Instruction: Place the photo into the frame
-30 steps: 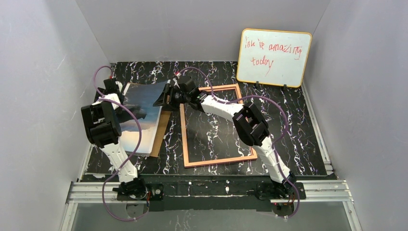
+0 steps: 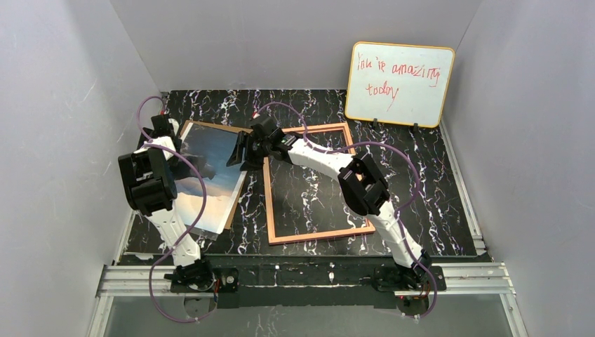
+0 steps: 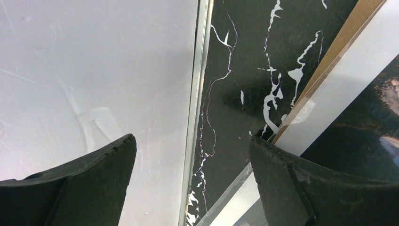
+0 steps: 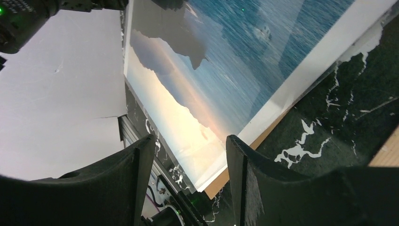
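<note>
The photo (image 2: 217, 151), a blue sea and pale sky picture with a white border, lies on a brown backing board (image 2: 238, 200) at the left of the table. A clear sheet shows past its near edge. To its right is the empty wooden frame (image 2: 319, 235). My right gripper stands open above the photo's right side, with nothing gripped between its fingers. Over the table strip beside the photo's left edge, my left gripper is open and empty. One left fingertip (image 3: 263, 150) overlaps the photo's white border in view; contact cannot be judged.
A whiteboard (image 2: 400, 83) with red writing stands at the back right. The right arm (image 2: 330, 160) reaches across the frame. Close to the left gripper rises the grey side wall (image 3: 94, 94). Bare marble table (image 2: 428, 189) shows right of the frame.
The photo's right edge has moved right and down, covering more of the brown board. The right gripper's fingers have spread, and its hand has shifted slightly. The left arm looks still.
</note>
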